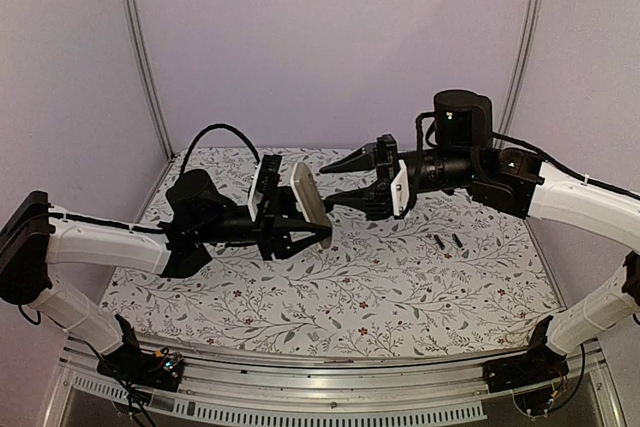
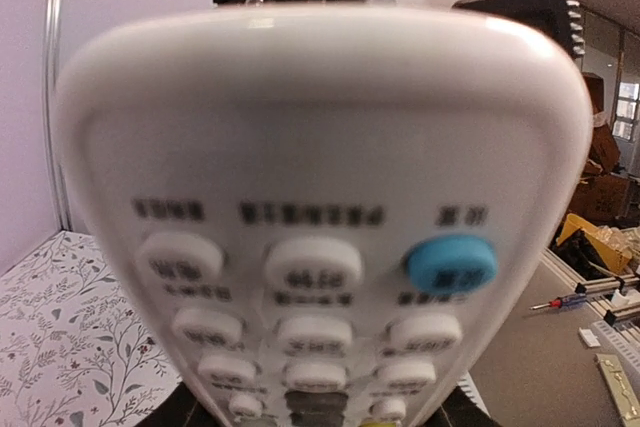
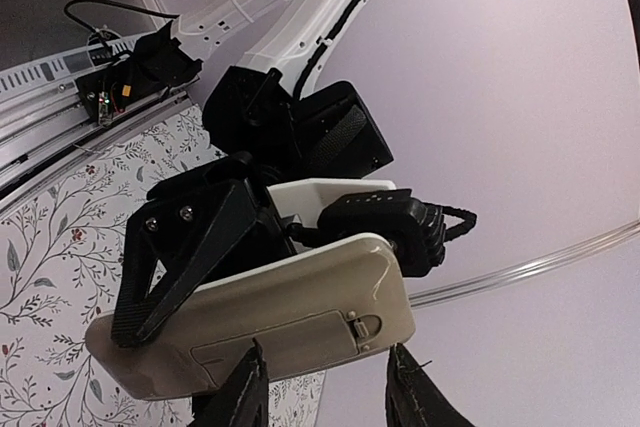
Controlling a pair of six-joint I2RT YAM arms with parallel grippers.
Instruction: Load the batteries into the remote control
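Observation:
A white remote control (image 1: 311,199) is held above the table, with my left gripper (image 1: 318,215) shut across it. The left wrist view looks along the button face of the remote (image 2: 320,157), which has a blue button at one corner. Its back, with the battery cover (image 3: 285,345) in place, faces my right gripper. That gripper stands part open, fingers pointing at the remote, nothing visible between them. Its lower finger (image 1: 352,199) is close to the remote's edge; contact cannot be told. Two small dark batteries (image 1: 448,242) lie on the table at the right.
The flower-patterned table (image 1: 300,307) is clear in front of the arms. Walls stand at the back and both sides, and a metal rail (image 1: 300,402) runs along the front edge.

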